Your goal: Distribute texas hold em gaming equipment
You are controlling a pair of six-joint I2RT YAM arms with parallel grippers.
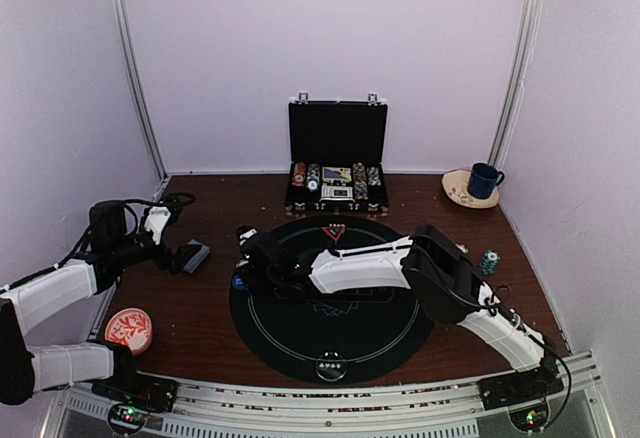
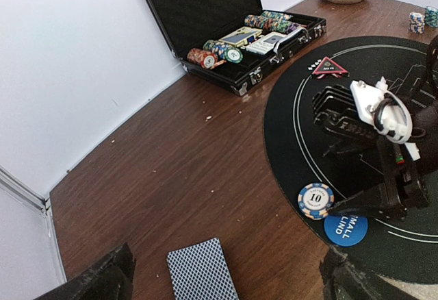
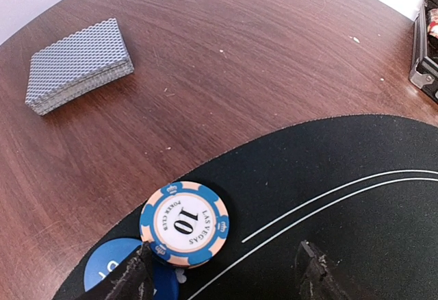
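A blue-and-cream 10 chip [image 3: 185, 223] lies on the black mat [image 3: 369, 149], partly over the blue small blind button [image 3: 109, 262]. My right gripper is low over the mat with its fingers spread and nothing held between them. One fingertip overlaps the chip's lower left edge in the right wrist view; contact cannot be told. From the left wrist view, the same gripper stands right beside the chip [image 2: 316, 201]. My left gripper is open above the wood, near a grey-backed card deck [image 2: 202, 272]. The top view hides the chip under the right arm.
At the back stands an open case [image 1: 337, 153] holding chips and cards. A mug [image 1: 484, 180] on a plate [image 1: 455, 190] is back right, with chip stacks [image 1: 489, 262] nearby. A red triangular marker [image 2: 330, 67] lies on the mat. A red coaster [image 1: 129, 330] sits front left.
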